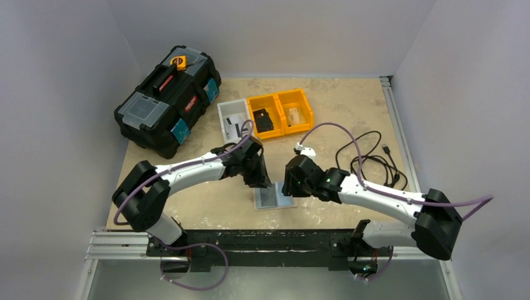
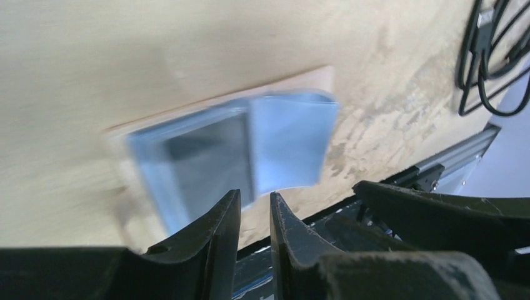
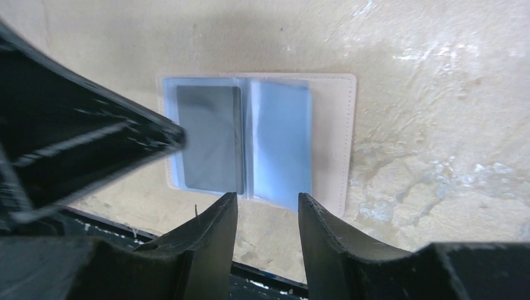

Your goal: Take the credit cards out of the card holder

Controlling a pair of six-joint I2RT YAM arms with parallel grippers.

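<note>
Open on the table lies the card holder (image 1: 267,197), with a beige cover, a grey panel on its left half and a light blue leaf (image 3: 281,140) on its right half. The right wrist view shows it nearly whole, while the left wrist view shows the same light blue leaf (image 2: 290,140) blurred. My left gripper (image 1: 267,185), fingers parted and empty, hovers over the holder's left half. Above its right edge my right gripper (image 1: 287,194) is also open, with nothing between its fingers. Whether cards sit inside the holder is not clear.
At the back, a white bin (image 1: 224,120) holds flat white and dark pieces. Beside it, orange bins (image 1: 280,113) hold a black item and a pale one. A black toolbox (image 1: 156,94) stands back left; black cables (image 1: 375,157) lie right.
</note>
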